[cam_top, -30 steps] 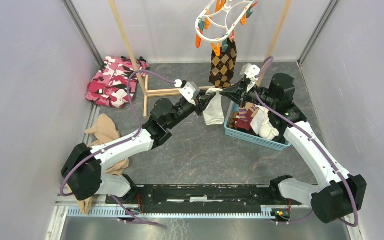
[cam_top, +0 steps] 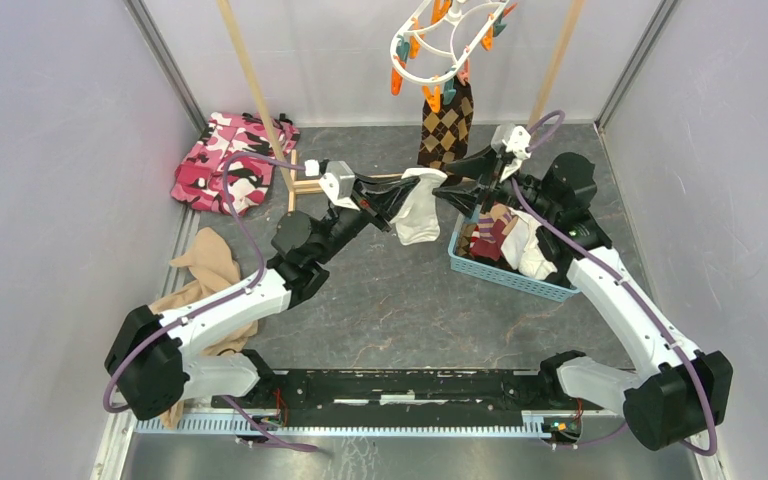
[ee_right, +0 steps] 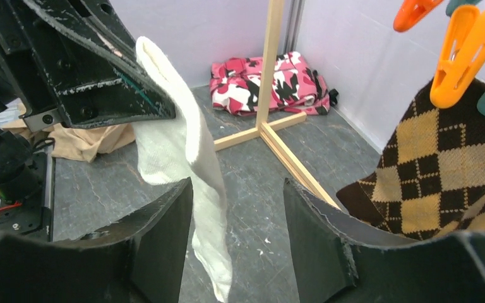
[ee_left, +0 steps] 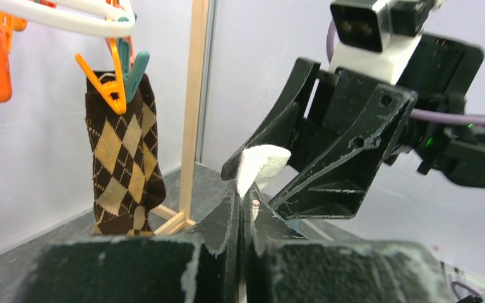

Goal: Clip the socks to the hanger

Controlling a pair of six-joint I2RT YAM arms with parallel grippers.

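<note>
A white sock point(cam_top: 419, 212) hangs from my left gripper point(cam_top: 403, 197), whose fingers are shut on it near the upper edge; the right wrist view shows the sock point(ee_right: 205, 183) drooping below those fingers. My right gripper point(cam_top: 445, 178) is open just beside the sock, and its two fingertips in the right wrist view have a clear gap, the sock showing behind the left finger point(ee_right: 170, 243). The white round hanger point(cam_top: 447, 45) is above, ringed with orange and teal clips. A brown argyle sock point(ee_left: 123, 158) hangs from it by an orange clip point(ee_left: 110, 82).
The blue basket point(cam_top: 513, 281) of assorted socks stands under the right arm. Pink camouflage cloth point(cam_top: 225, 160) and beige cloth point(cam_top: 209, 262) lie at left. Wooden posts point(cam_top: 246, 75) rise either side of the hanger. Floor in the middle is clear.
My right gripper has opened and let go of the sock's top corner. The left arm has drawn back leftward, keeping the sock in its fingers.
</note>
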